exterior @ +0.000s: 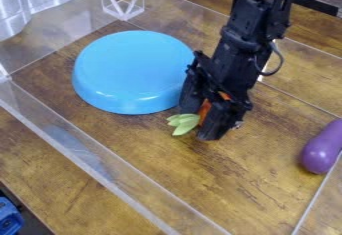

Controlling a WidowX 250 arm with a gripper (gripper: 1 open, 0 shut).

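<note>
My black gripper (209,107) is lowered over a toy carrot, whose orange body is mostly hidden behind the fingers; its green leaves (182,124) stick out to the left, low on the fingers' side. Whether the fingers are shut on the carrot cannot be told. A blue round dish or lid (134,74) lies to the left of the gripper. A purple eggplant toy (322,151) lies at the right.
Clear plastic walls (80,159) run along the left side of the wooden table. A blue object (8,219) sits at the bottom left corner. The lower middle of the table is clear.
</note>
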